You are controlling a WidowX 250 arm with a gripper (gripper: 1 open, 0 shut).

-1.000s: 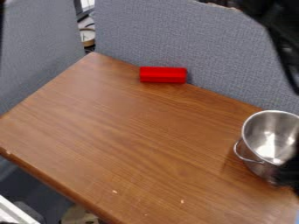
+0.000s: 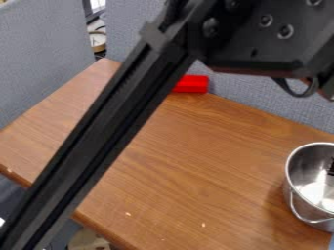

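A black robot arm (image 2: 117,117) crosses the camera view diagonally from top right to bottom left, covering much of the scene. Its gripper is mostly out of sight; only a small dark piece shows at the right edge over the steel pot. The shiny steel pot (image 2: 308,184) with a wire handle stands at the right edge of the wooden table (image 2: 196,195). A red rectangular block (image 2: 190,84) lies at the back of the table, partly behind the arm.
Grey padded walls (image 2: 47,104) border the table at the back and left. The middle and front of the tabletop are bare where visible.
The arm has swung across the middle of the view. The dark gripper that was over the pot has moved mostly out of sight, and the pot sits slightly further right and lower.
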